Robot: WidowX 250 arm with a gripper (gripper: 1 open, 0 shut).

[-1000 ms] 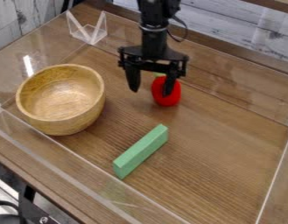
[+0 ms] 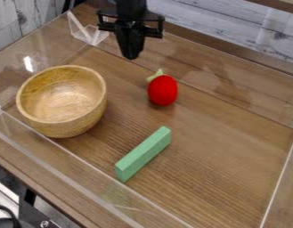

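Note:
My gripper [image 2: 128,46] is at the top centre of the camera view, a black mechanism with its tip pointing down over bare wood. Whether its fingers are open or shut is too small to tell. Below it and to the right, apart from it, a red rounded object [image 2: 162,92] with a small green top lies on the wooden table [image 2: 226,142].
A large tan bowl [image 2: 61,123] sits at the left. A green bar [image 2: 143,153] lies diagonally at the lower centre. The right side of the table is clear. A pale wall stands at the top left.
My gripper has moved up and back, away from the red object, which it was over earlier and which now lies uncovered.

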